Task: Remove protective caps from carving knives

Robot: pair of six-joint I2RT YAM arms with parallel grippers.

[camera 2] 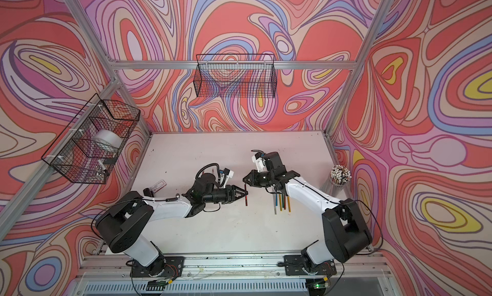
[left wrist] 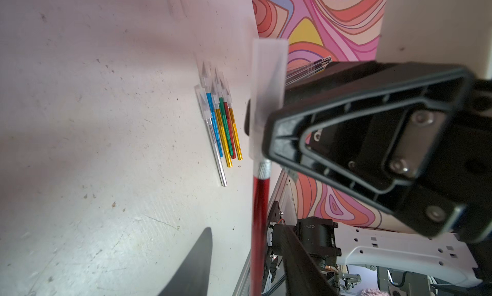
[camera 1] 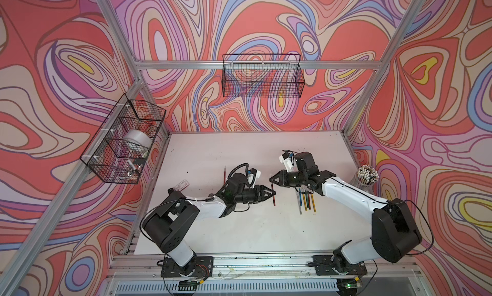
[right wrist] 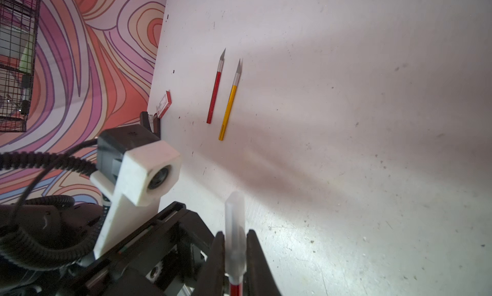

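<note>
A red knife [left wrist: 260, 203] with a translucent cap [right wrist: 235, 234] is held level between my facing grippers, its cap toward the back. In the right wrist view, the fingers of my right gripper flank the cap closely and grip it. My left gripper [camera 1: 266, 193] is open lower on the knife, by its red handle. Several capped knives [left wrist: 220, 121] in silver, blue, yellow, green and red lie side by side on the table's right. A red knife [right wrist: 215, 90] and a yellow knife [right wrist: 230, 106] lie uncapped on the left part of the table.
A cup of sticks [camera 1: 367, 175] stands at the right edge. A small red-and-white box [right wrist: 164, 103] lies at the left edge. Wire baskets [camera 1: 263, 75] hang at back and left. The table's front middle [camera 1: 256, 229] is clear.
</note>
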